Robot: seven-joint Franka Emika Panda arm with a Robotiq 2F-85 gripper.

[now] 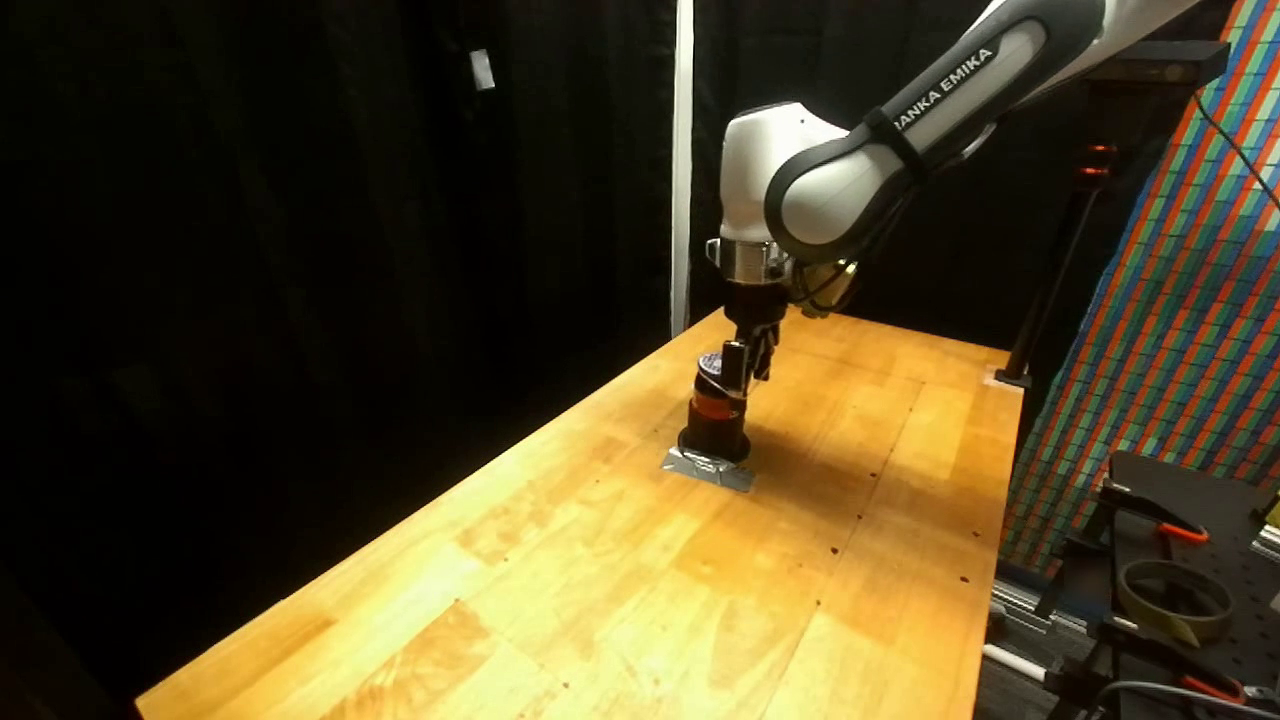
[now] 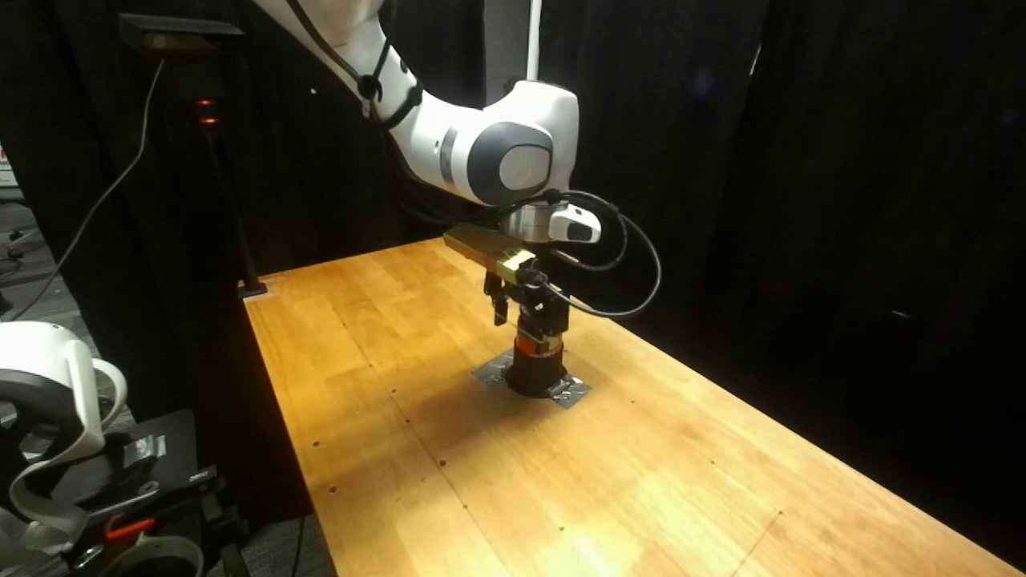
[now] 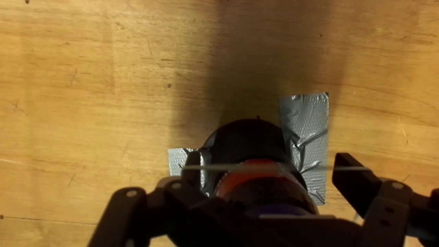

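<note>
A jar with an orange-red band (image 1: pixel 714 408) sits in a black round holder (image 1: pixel 716 434), which grey tape (image 1: pixel 708 469) fixes to the table. Its pale, ridged top (image 1: pixel 710 362) shows left of my gripper (image 1: pixel 749 374) in exterior view 1. From the other side, the jar (image 2: pixel 539 343) is partly covered by the gripper. In the wrist view my gripper is open, its fingers (image 3: pixel 356 179) spread wide on both sides of the jar (image 3: pixel 255 173). The jar's upper end is largely hidden there by the gripper's own parts.
The wooden table (image 1: pixel 576 600) is otherwise bare, with wide free room in front. A dark post (image 1: pixel 1056 264) stands at its far right corner. Beside the table is a black cart (image 1: pixel 1200 504) with clamps and a tape roll (image 1: pixel 1173 600).
</note>
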